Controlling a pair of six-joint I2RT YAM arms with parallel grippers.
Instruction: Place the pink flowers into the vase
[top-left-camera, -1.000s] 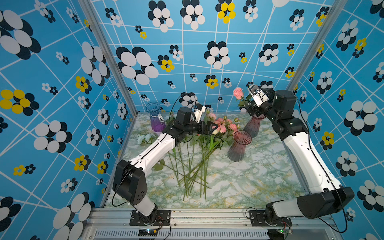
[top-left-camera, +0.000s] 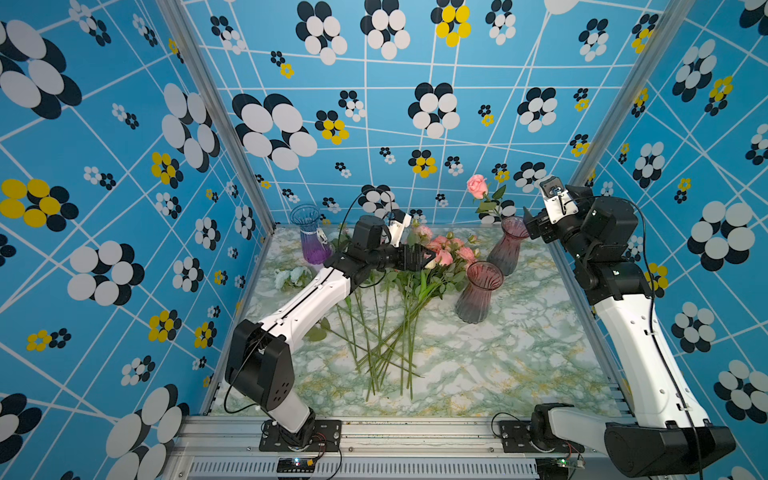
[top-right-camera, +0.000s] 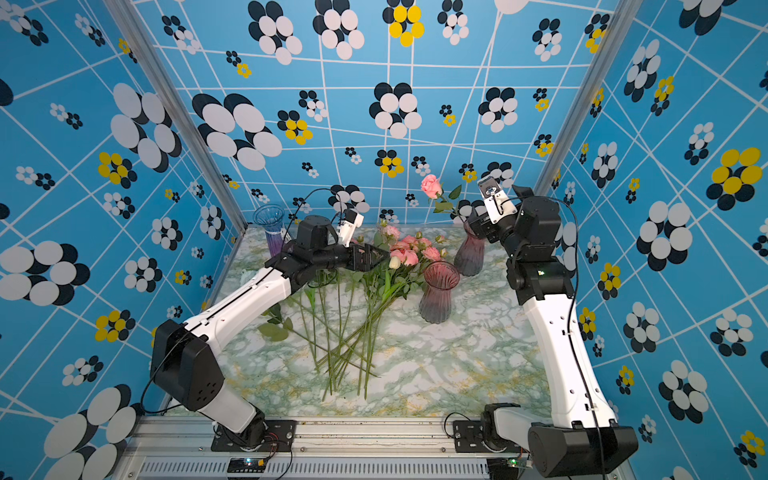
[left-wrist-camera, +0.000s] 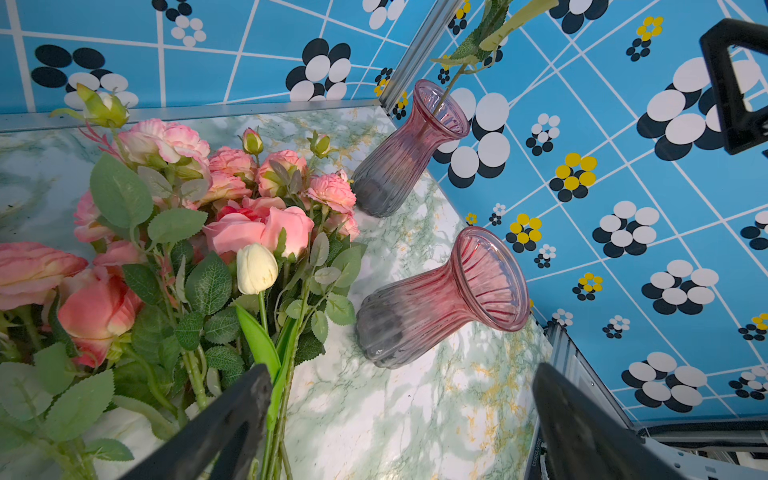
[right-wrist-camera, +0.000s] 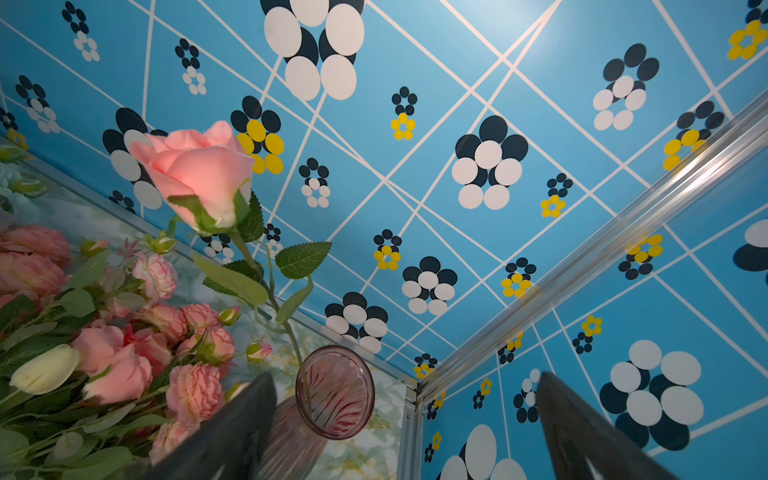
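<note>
A single pink rose (right-wrist-camera: 200, 172) stands in the rear pink-grey glass vase (top-left-camera: 509, 248), its stem reaching down through the mouth. My right gripper is open and clear of that stem, up and to the right of the vase. More pink flowers (left-wrist-camera: 260, 212) lie in a pile on the marbled table, their long stems (top-left-camera: 384, 336) pointing toward the front. Over this pile hangs my left gripper, open, with nothing between its fingers. A second pink-grey vase (left-wrist-camera: 436, 300) stands empty just right of the pile.
A blue-purple vase (top-left-camera: 312, 237) stands at the back left, with pale blue flowers (top-left-camera: 293, 277) lying near it. One white tulip (left-wrist-camera: 257, 269) lies among the pink blooms. The table's front right (top-left-camera: 512, 368) is clear.
My right gripper has moved right, away from the rose and the rear vase, leaving the vase's mouth uncovered. The rose stays upright in it. The left arm is still.
</note>
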